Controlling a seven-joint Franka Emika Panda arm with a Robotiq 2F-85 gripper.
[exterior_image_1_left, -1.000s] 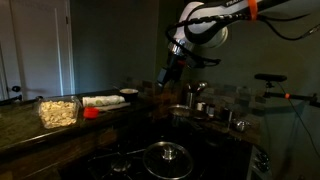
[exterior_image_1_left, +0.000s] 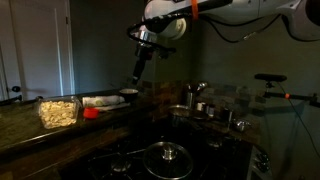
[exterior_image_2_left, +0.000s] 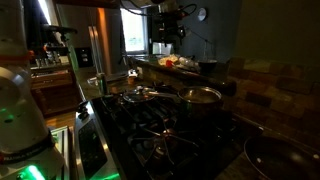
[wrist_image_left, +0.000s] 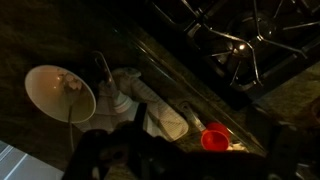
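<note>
My gripper (exterior_image_1_left: 137, 76) hangs in the air above the counter, pointing down, with the white bowl (exterior_image_1_left: 129, 92) a little below and to its left in exterior view 1. Its dark fingers spread apart at the bottom of the wrist view, and nothing shows gripped. A white bottle lies on a flat quilted cloth (exterior_image_1_left: 103, 101) beside the bowl on the counter, and a red cup (exterior_image_1_left: 91, 112) sits in front of it. Seen from the wrist, the bowl (wrist_image_left: 42, 98) holds something small and pale. The red cup (wrist_image_left: 215, 138) appears between the finger silhouettes, and the cloth (wrist_image_left: 165, 118) lies left of it.
A clear container of pale pieces (exterior_image_1_left: 59, 112) stands on the counter's near end. Across the stove sit a lidded pan (exterior_image_1_left: 168, 160) and, in exterior view 2, a pot (exterior_image_2_left: 200, 95) and a dark pan (exterior_image_2_left: 284, 155). Utensils (exterior_image_1_left: 197, 88) stand by the back wall.
My arm has swung left in exterior view 1, from over the stove side to above the counter by the bowl. The objects on the counter and stove stay put.
</note>
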